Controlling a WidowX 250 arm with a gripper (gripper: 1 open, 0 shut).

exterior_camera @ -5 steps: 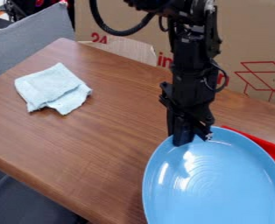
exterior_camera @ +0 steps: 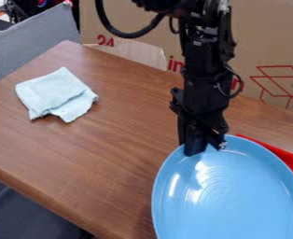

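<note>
My black gripper [exterior_camera: 197,142] points down at the upper-left rim of a large light blue plate [exterior_camera: 230,201], which fills the lower right of the camera view. The fingertips are at that rim, and the fingers look shut; whether the thin rim is between them cannot be made out. A red object [exterior_camera: 281,158] lies partly hidden behind the plate's right side.
A folded pale blue cloth [exterior_camera: 56,93] lies at the left on the wooden table [exterior_camera: 87,159]. A cardboard box [exterior_camera: 273,56] stands along the back. The middle-left of the table is clear; its edge runs along the lower left.
</note>
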